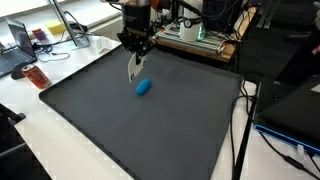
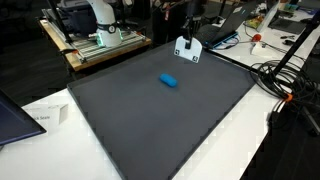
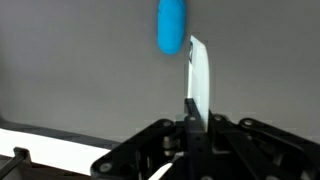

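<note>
A thin, flat white piece [image 3: 200,75] juts forward from my gripper, whose black fingers are shut on it. Seen from the far side, this piece [image 2: 188,48] is a broad panel hanging upright over the back of the dark mat. An oblong blue object [image 3: 171,25] lies on the mat, just ahead of the white piece's tip and a little to its left in the wrist view. Exterior view 1 has the blue object [image 1: 143,87] just in front of the panel, with a small gap between them.
The dark grey mat [image 1: 120,125] is otherwise bare, with wide free room at its front. An orange-red can [image 1: 37,77] stands off its left edge. Cables [image 1: 240,120] run along the right side. A wooden stand [image 1: 205,47] with white-and-green parts is at the back right.
</note>
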